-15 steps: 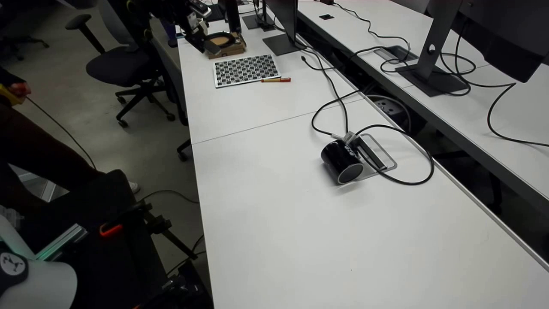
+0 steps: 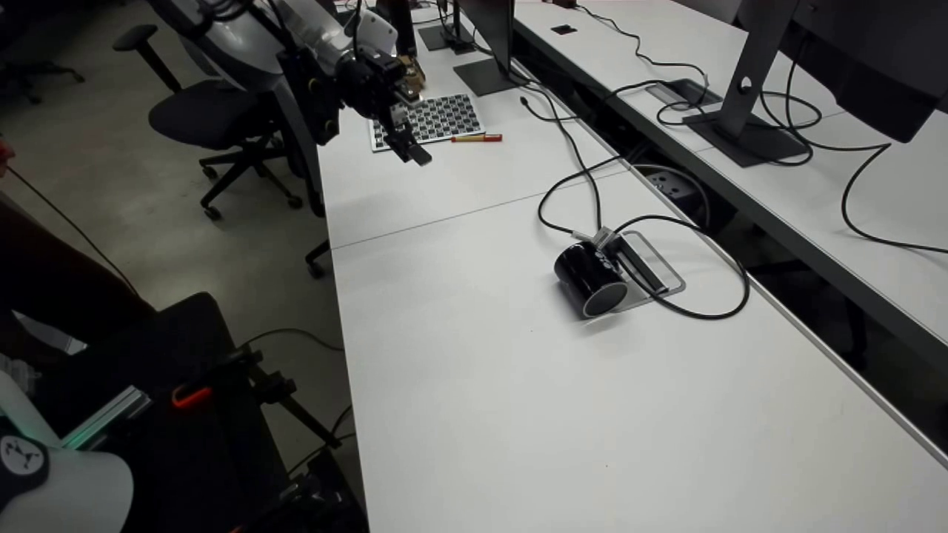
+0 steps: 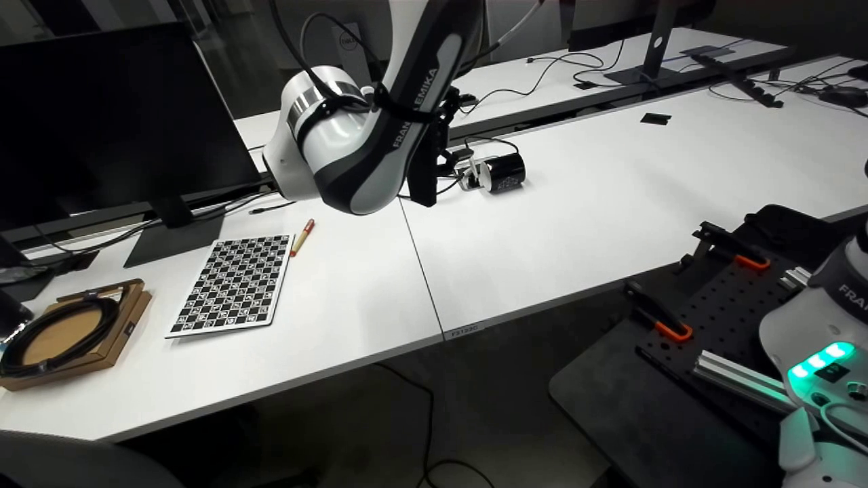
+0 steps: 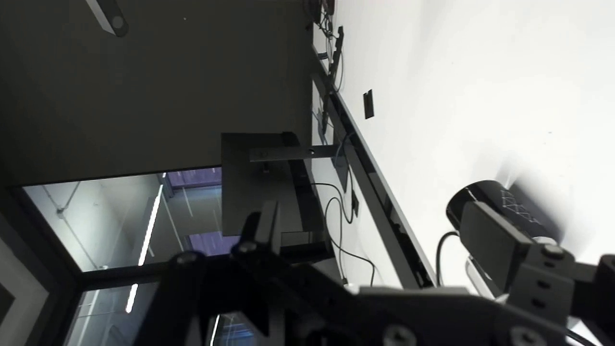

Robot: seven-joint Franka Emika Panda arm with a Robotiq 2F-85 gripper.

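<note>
No task names an object. A black mug (image 2: 586, 274) lies on its side on the white desk (image 2: 462, 373), against a metal cable-outlet frame (image 2: 680, 284). In the wrist view the mug (image 4: 490, 199) is partly covered by one of my fingers (image 4: 490, 239). My gripper (image 2: 413, 127) is open above the far part of the desk, near the checkerboard (image 2: 453, 114), well short of the mug. Nothing shows between the fingers. From the second exterior view the arm largely hides the gripper, while the mug (image 3: 506, 172) shows behind it.
A red-and-yellow pen (image 3: 302, 237) lies beside the checkerboard. An open cardboard box (image 3: 122, 329) with a coiled cable stands at the far end, near a monitor (image 3: 122, 122). Black cables (image 2: 733, 306) loop around the mug. The near desk half is clear.
The arm has swung from over the cardboard box towards the mug and now hangs by the checkerboard. The person at the left has shifted left. Mug, pen and checkerboard are where they were.
</note>
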